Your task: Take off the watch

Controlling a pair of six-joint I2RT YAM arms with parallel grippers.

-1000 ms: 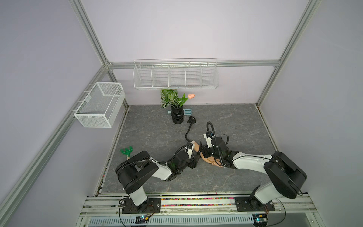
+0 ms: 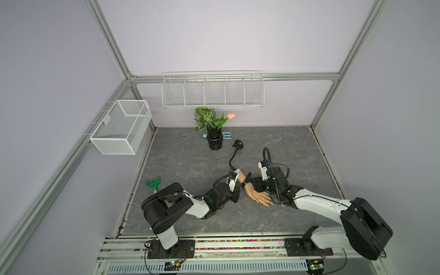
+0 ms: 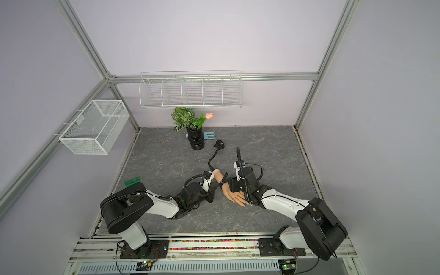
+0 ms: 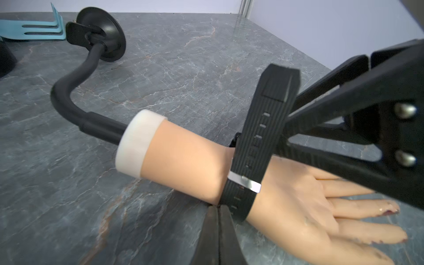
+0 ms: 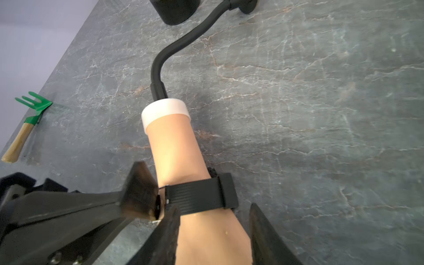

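A black watch is around the wrist of a tan mannequin hand lying palm up on the table. In the left wrist view, the free end of its ribbed strap stands up above the wrist, with a silver piece lower down. The closed tips of my left gripper are at the strap's near lower edge, nothing visible between them. From the right comes my right gripper, beside the strap. Its fingers stand apart over the hand in the right wrist view, below the black band, which is not between them.
A black bent stem joins the arm to a suction base. Behind are a black plant vase and a blue fork. A green hand rake lies left. The table's right side is clear.
The mannequin hand and its suction base have shifted right too; the left gripper has moved only slightly.
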